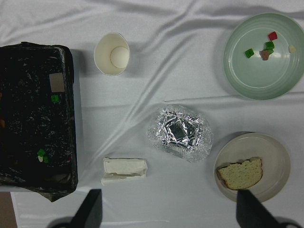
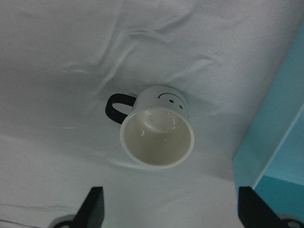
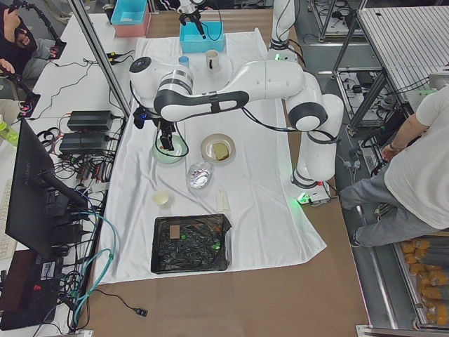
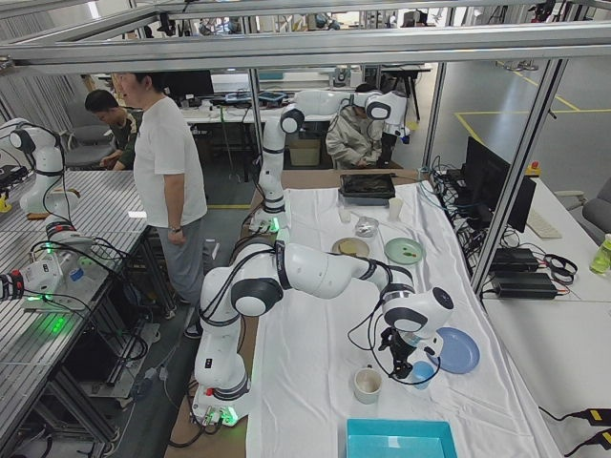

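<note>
My left gripper hangs open above the cloth, facing a green plate (image 1: 261, 76) with small coloured pieces, a tan plate (image 1: 270, 180) with a bread slice (image 1: 240, 175), crumpled foil (image 1: 179, 133), a white cup (image 1: 111, 53) and a folded white item (image 1: 124, 169). My right gripper is open over a white mug (image 2: 156, 137) with a black handle and a printed face. A teal bin (image 2: 261, 142) stands beside that mug.
A black-lined tray (image 1: 35, 118) lies at one end. A blue plate (image 4: 458, 351) and blue cup (image 4: 423, 372) sit near the right arm. Monitors and cables line one side; people stand nearby.
</note>
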